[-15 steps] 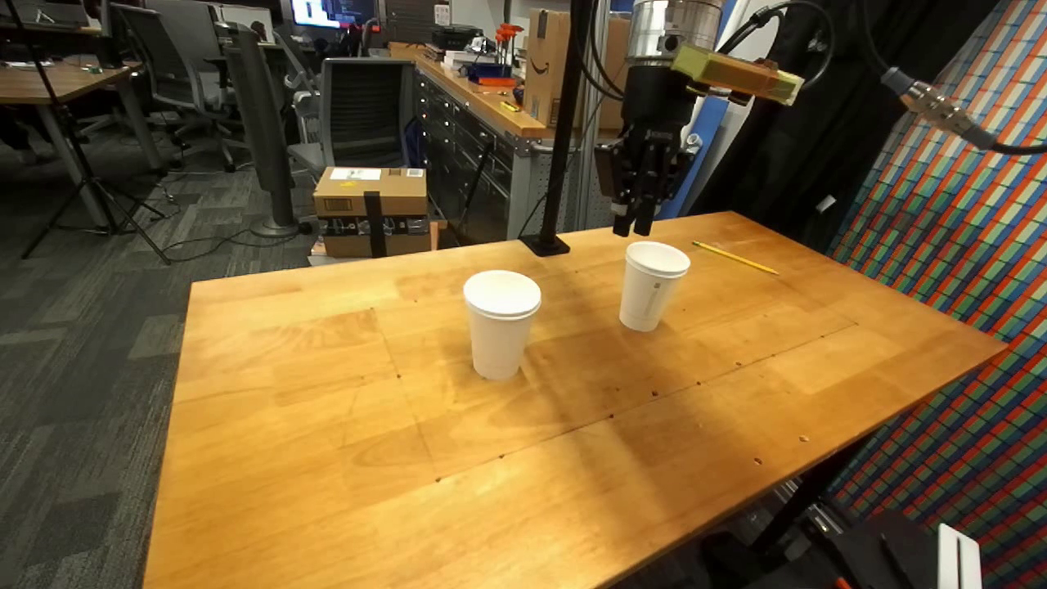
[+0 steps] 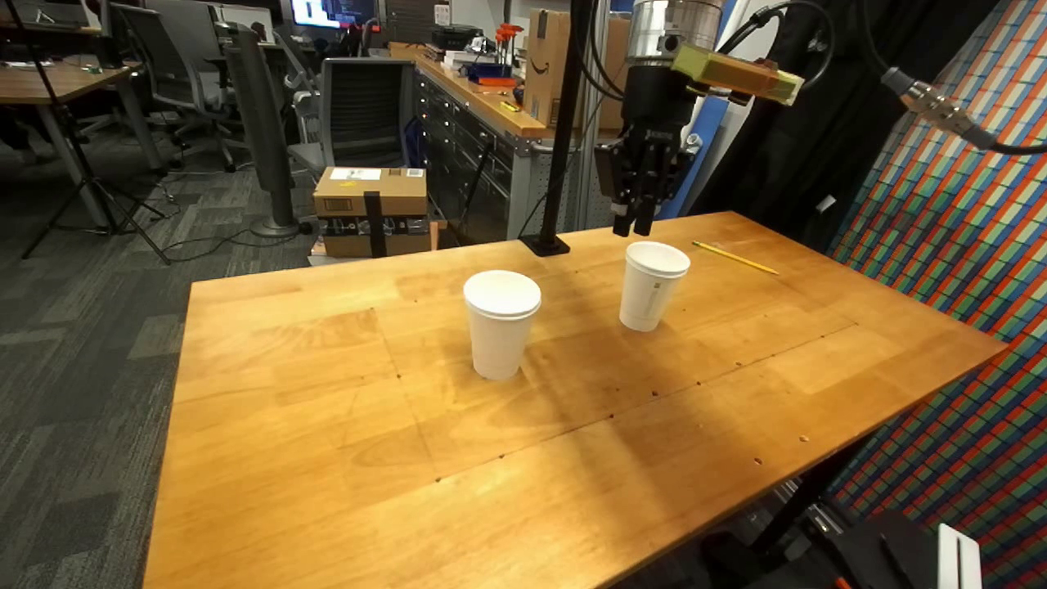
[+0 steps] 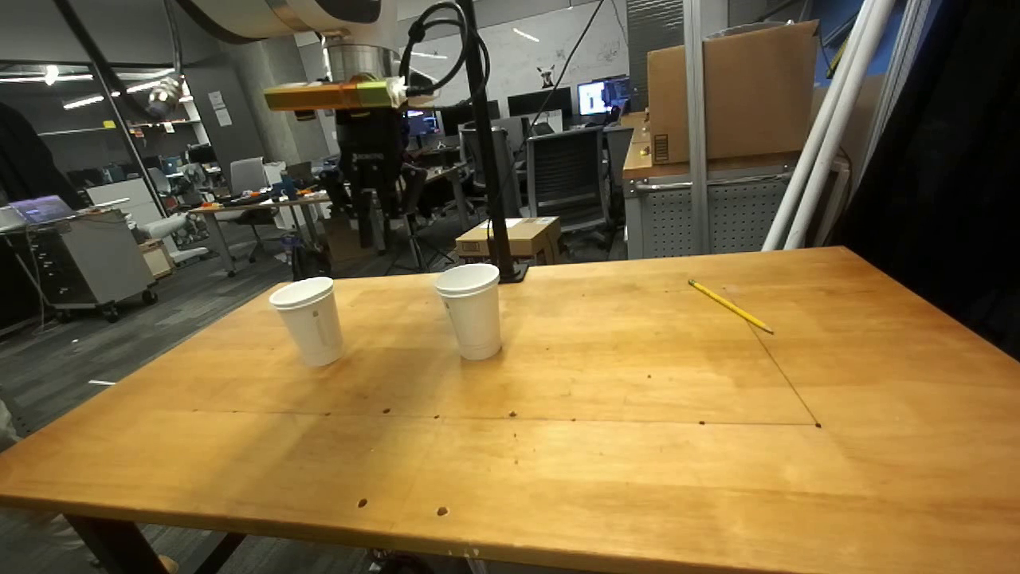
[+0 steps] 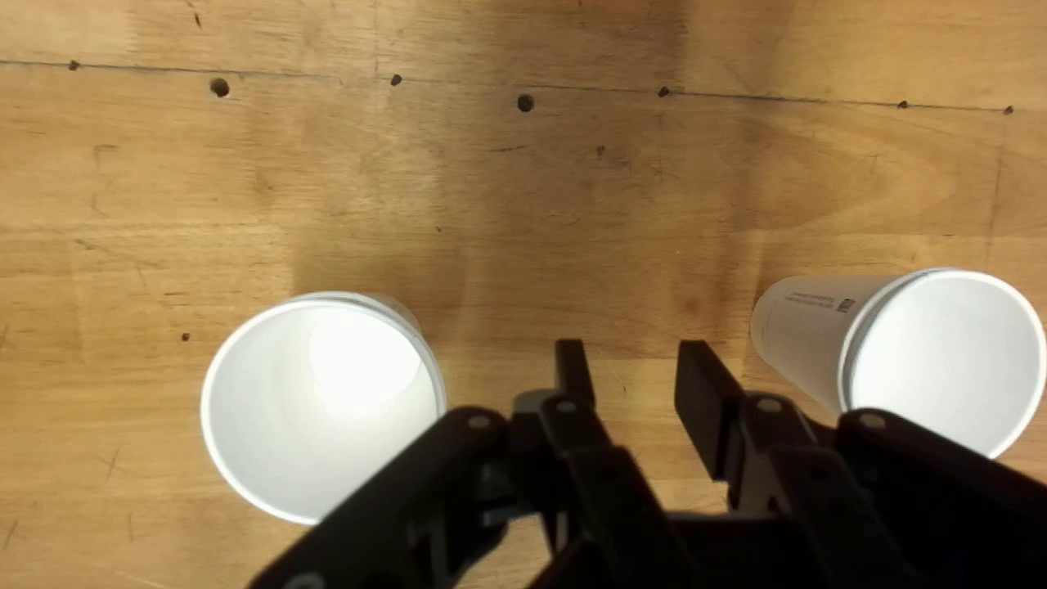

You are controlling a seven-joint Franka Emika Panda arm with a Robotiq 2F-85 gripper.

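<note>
Two white paper cups stand upright on the wooden table, apart from each other. In exterior view 1 one cup (image 2: 501, 329) is left of the other cup (image 2: 649, 286); in exterior view 2 the left cup (image 3: 311, 325) and right cup (image 3: 474, 316) are side by side. My gripper is open and points down, with a gap between its black fingers and only table showing there. In the wrist view a cup (image 4: 319, 407) lies to the left of the fingers, its inside empty. Another cup (image 4: 947, 358) is on the right, partly covered by the gripper.
A yellow pencil (image 3: 729, 305) lies on the table, off to the right of the cups. At the table's back edge a black post (image 3: 493, 191) rises. The front of the wooden table (image 2: 393, 510) is bare, with a line of small holes across it.
</note>
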